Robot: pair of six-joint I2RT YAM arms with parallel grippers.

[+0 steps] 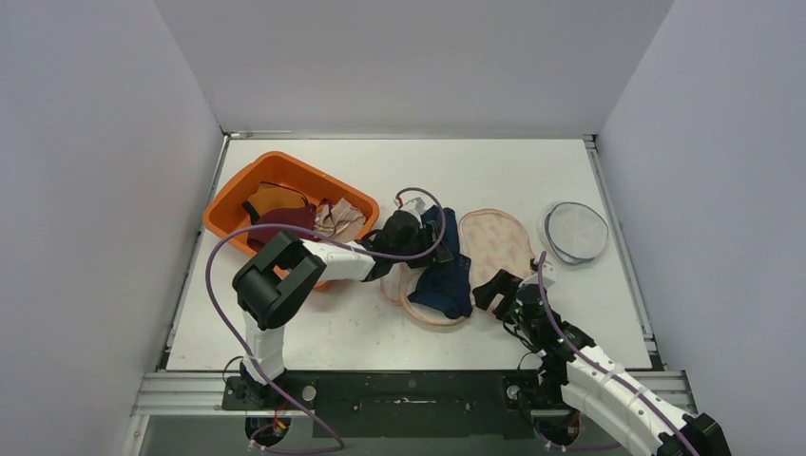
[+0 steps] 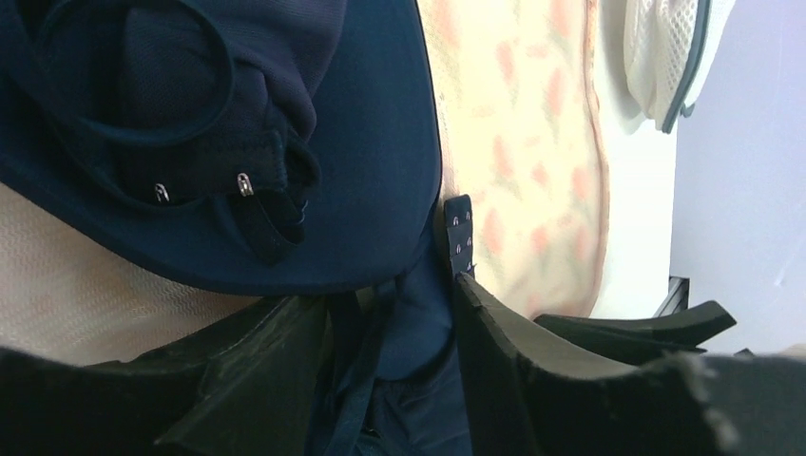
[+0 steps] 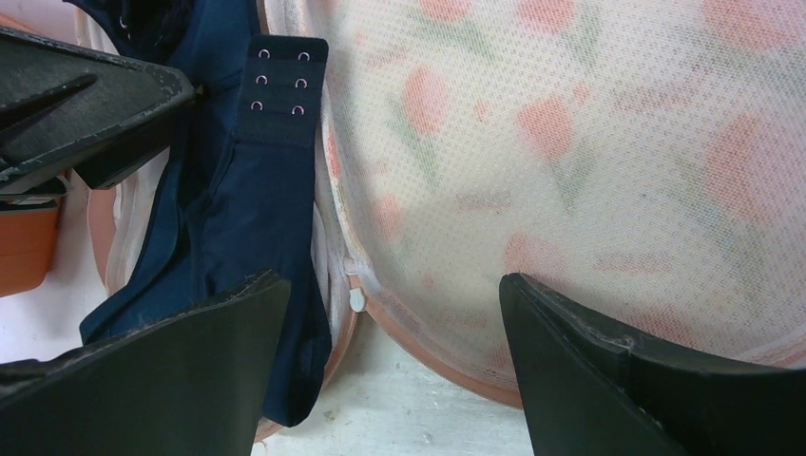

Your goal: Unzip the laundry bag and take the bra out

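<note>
The navy bra [image 1: 443,285] lies across the opened laundry bag [image 1: 494,242], which is pale mesh with a pinkish print and a peach edge. In the left wrist view, my left gripper is at the bra, its fingers spread with navy fabric strips between them. No firm grip shows there. The bra's hook-and-eye strip [image 3: 282,90] lies along the bag's edge in the right wrist view. A small pale zipper pull [image 3: 357,299] shows on the peach edge. My right gripper is open over the bag's near edge, nothing clamped between its fingers.
An orange bin [image 1: 357,195] with several garments stands at the left, under my left arm. A round white mesh bag [image 1: 576,232] with a grey rim lies at the right. Bare table [image 1: 532,171] shows along the back.
</note>
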